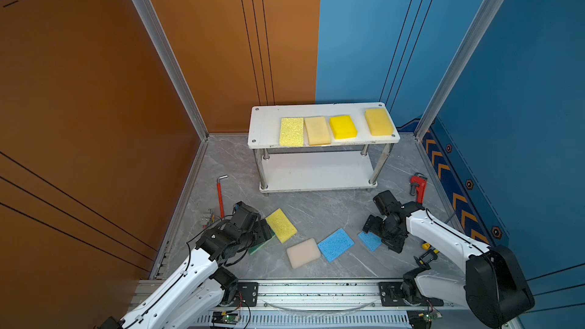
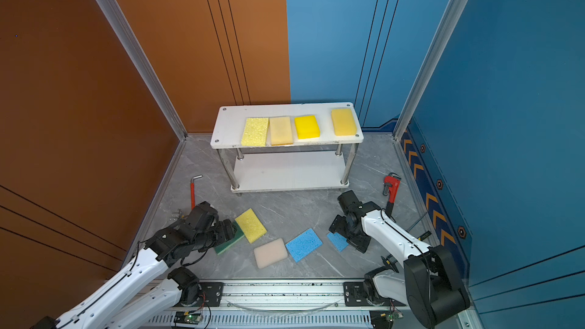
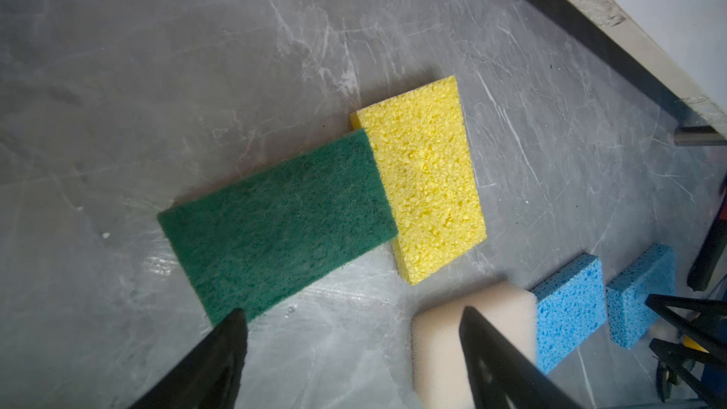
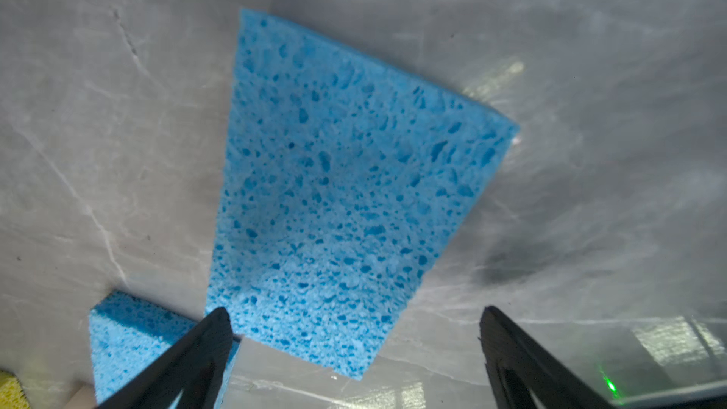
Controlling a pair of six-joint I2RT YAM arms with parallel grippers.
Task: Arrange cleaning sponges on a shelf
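Note:
Four yellowish sponges, among them a bright yellow one [image 1: 343, 126], lie in a row atop the white shelf [image 1: 274, 115]. On the floor lie a green sponge [image 3: 276, 223], a yellow sponge [image 3: 424, 174], a beige sponge [image 1: 303, 253] and two blue sponges [image 1: 335, 244] [image 4: 340, 189]. My left gripper hangs over the green sponge, fingers apart with nothing between them. My right gripper stands open above the rightmost blue sponge, which lies between and beyond its fingers in the right wrist view.
The lower shelf [image 1: 317, 170] is bare. A red pipe wrench [image 1: 418, 184] lies at right, near other tools, and a red-handled tool [image 1: 220, 198] lies at left. Walls close in the sides and back; sponges lie on the floor before the shelf.

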